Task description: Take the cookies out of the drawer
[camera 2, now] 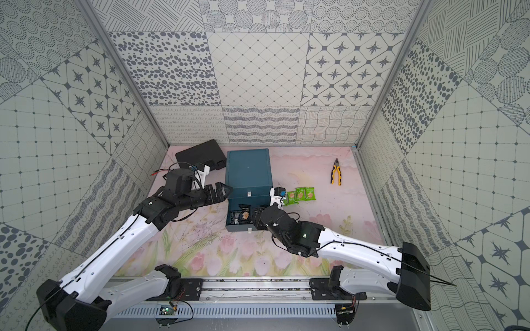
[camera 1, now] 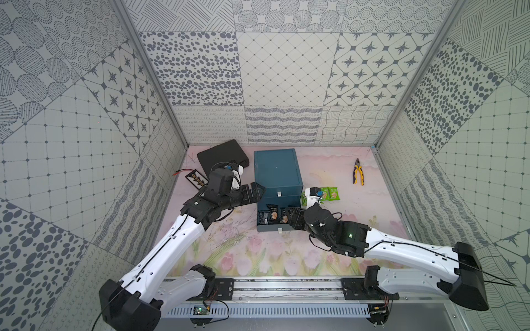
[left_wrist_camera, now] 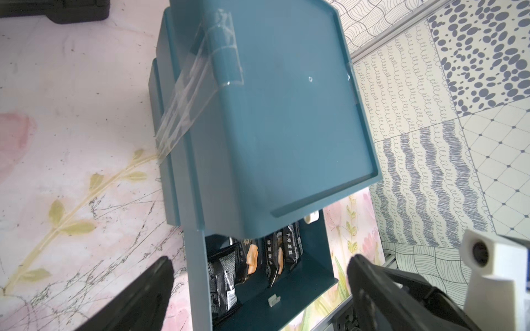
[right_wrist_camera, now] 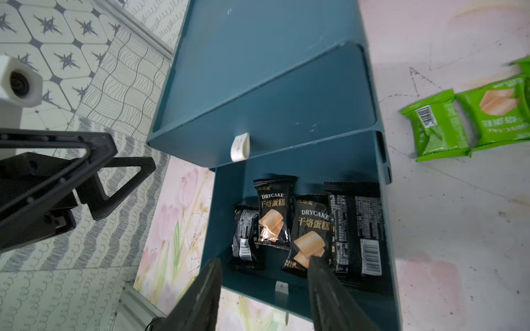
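The blue cabinet's lower drawer (right_wrist_camera: 353,149) is pulled out. Black cookie packets lie inside: one face-up packet (right_wrist_camera: 273,212), another face-up beside it (right_wrist_camera: 310,237), and others with barcodes showing, such as the packet at the right wall (right_wrist_camera: 368,237). My right gripper is open over the drawer's front, nothing between its fingers. In the top left view it covers the drawer's right part. My left gripper hangs open at the cabinet's left side, fingers (left_wrist_camera: 135,298) wide apart and empty.
Several green packets (right_wrist_camera: 439,127) lie on the table right of the cabinet (camera 1: 277,168). Pliers (camera 1: 358,172) rest farther right, and a black case (camera 1: 220,157) sits at the back left. The table's front and right are largely clear.
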